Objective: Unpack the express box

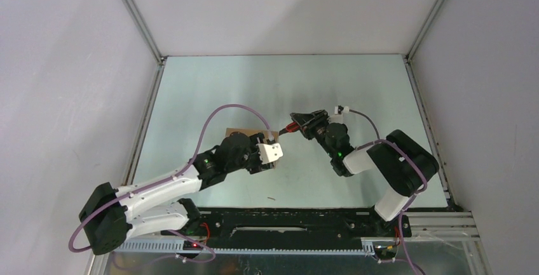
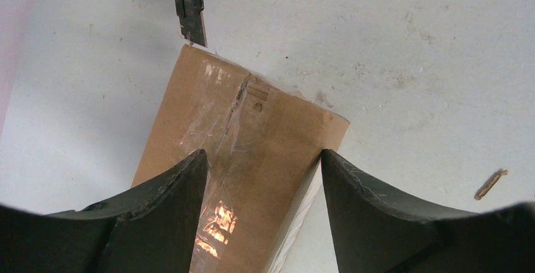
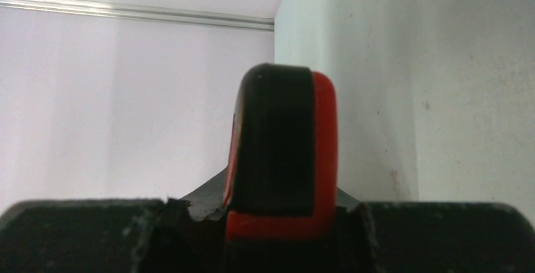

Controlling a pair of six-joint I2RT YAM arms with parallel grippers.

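Note:
In the left wrist view, the brown cardboard box [image 2: 265,134] lies with its taped face up, clear tape [image 2: 221,159] running along the middle. My left gripper is open above it: one finger lies over the taped face, the other by the right edge. In the top view, the left arm hides most of the box [image 1: 240,130]. A red-and-black cutter [image 3: 277,140] stands upright between the fingers of my right gripper, shut on its handle. The cutter's dark blade [image 2: 192,17] ends at the box's upper corner; contact cannot be told.
A small brown scrap [image 2: 490,184] lies on the pale table [image 1: 210,84], right of the box in the left wrist view. Most of the tabletop behind both arms is bare. Purple tubes [image 1: 229,105] loop above the arms.

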